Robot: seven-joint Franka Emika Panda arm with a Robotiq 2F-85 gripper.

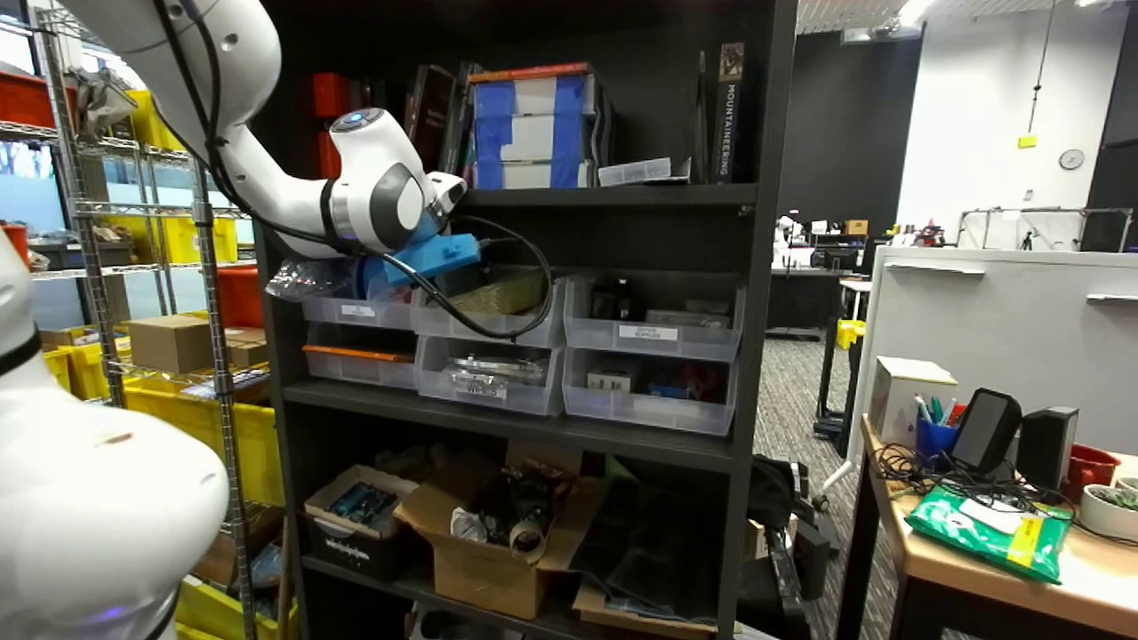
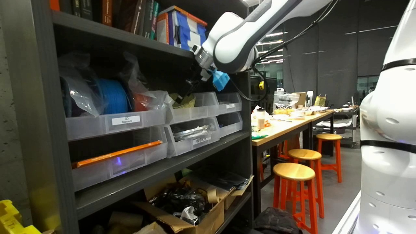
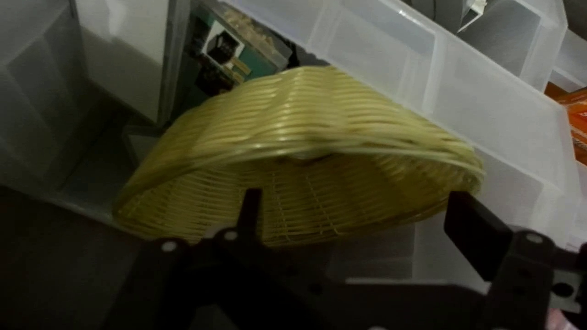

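Observation:
A yellow-green wicker basket lies tipped in a clear plastic bin, its hollow turned toward the wrist camera. In exterior view 1 the basket shows partly behind the arm's cable, in the upper middle bin. My gripper is open, its two black fingers spread across the basket's mouth with nothing held; whether a fingertip touches the wicker, I cannot tell. Exterior view 2 has the gripper just above the basket, dark against the shelf.
Left of the basket stands a bin of 3D filament with loose plastic wrap. The upper shelf passes close above my wrist. Lower bins, one labelled WIRES, sit directly beneath. Small boxed parts lie beside the basket.

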